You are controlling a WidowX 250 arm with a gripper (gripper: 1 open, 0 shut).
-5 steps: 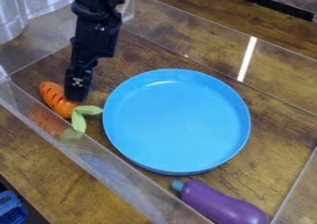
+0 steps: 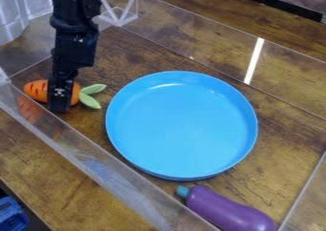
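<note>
A toy carrot [image 2: 40, 92] with green leaves lies at the left behind the clear front wall. My black gripper [image 2: 57, 99] reaches down from the top left onto the carrot, its fingers around or over the orange body. Whether they are closed on it is hard to tell.
A large blue plate [image 2: 182, 122] fills the middle, just right of the leaves. A purple toy eggplant [image 2: 230, 208] lies at the front right. Clear walls edge the area. The wooden surface [image 2: 166, 49] behind the plate is free.
My gripper has moved left and down onto the carrot. The carrot now lies more sideways, with its leaves shifted up and right.
</note>
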